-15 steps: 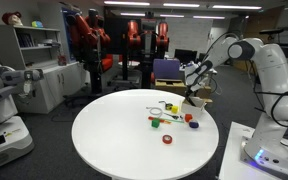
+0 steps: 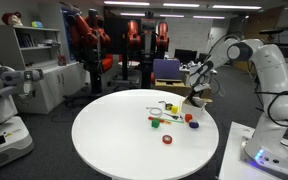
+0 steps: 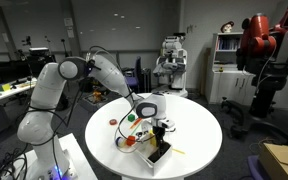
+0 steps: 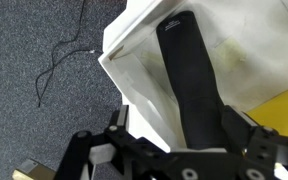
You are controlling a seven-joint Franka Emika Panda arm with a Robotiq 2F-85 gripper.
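In the wrist view a long black object (image 4: 191, 70), shaped like a remote control, lies inside a white open box. The near end of the black object runs down between the fingers of my gripper, which stands open above it. Contact between the fingers and the object cannot be made out. In the second exterior view the white box (image 3: 158, 165) sits at the near side of the round table, with my gripper (image 3: 167, 138) over it. A yellow thing (image 4: 281, 110) fills the lower right of the wrist view, close to the gripper.
The box wall (image 4: 149, 95) rises close to the left of the gripper. On the white table (image 2: 114, 130) lie a red item (image 2: 167, 139), a green item (image 2: 155, 123), a yellow item (image 2: 175, 109) and a dark blue item (image 2: 194, 125). Much of the tabletop is clear.
The arm has shifted only slightly around the box. Objects on the table stay where they were.
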